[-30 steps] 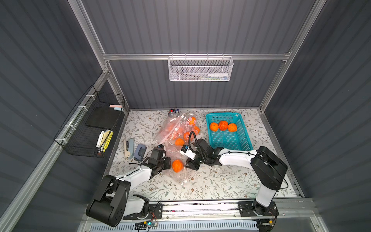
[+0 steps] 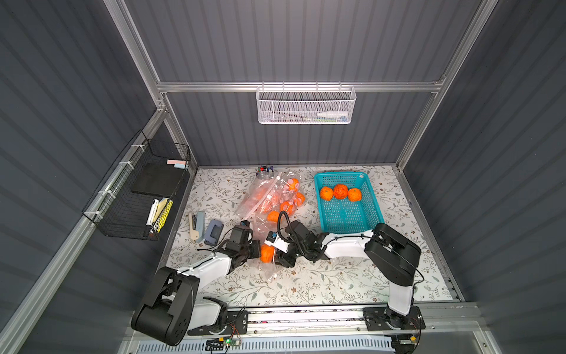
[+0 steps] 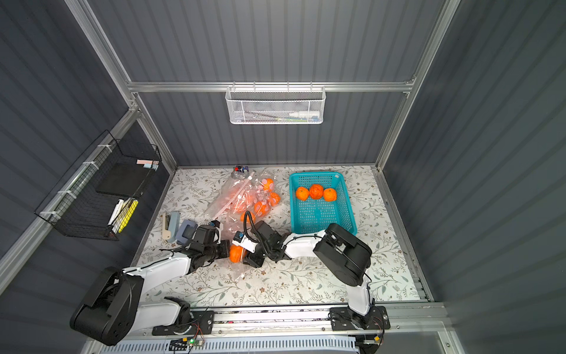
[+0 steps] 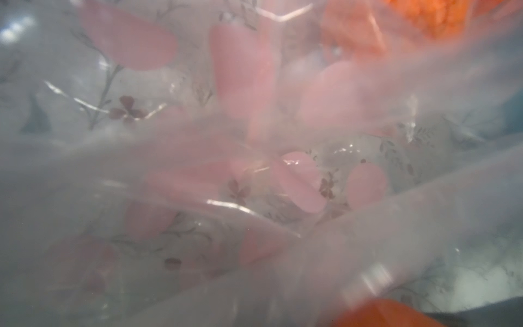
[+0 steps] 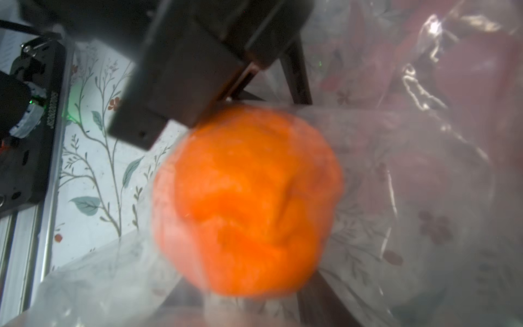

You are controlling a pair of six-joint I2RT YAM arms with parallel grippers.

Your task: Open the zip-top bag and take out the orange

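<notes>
A clear zip top bag [image 2: 259, 200] with pink print and several oranges lies flat, its near end stretched toward the front. One orange [image 5: 256, 201] sits at that end between both grippers, with clear film over part of it. My left gripper [image 2: 255, 249] is shut at the orange's left side; whether it pinches film is not clear. At the right side is my right gripper [image 2: 278, 255]; the orange hides its fingertips, and its dark fingers [image 5: 327, 305] show apart below it. Bag film [image 4: 163, 190] fills the left wrist view.
A teal basket [image 2: 377, 206] with 3 oranges [image 2: 340, 191] stands at the back right. A stapler [image 2: 193, 226] and grey-blue items [image 2: 213, 232] lie to the left of the bag. The front right of the table is clear.
My right gripper has moved left against the orange, which has shifted slightly left toward my left gripper. The left arm holds still.
</notes>
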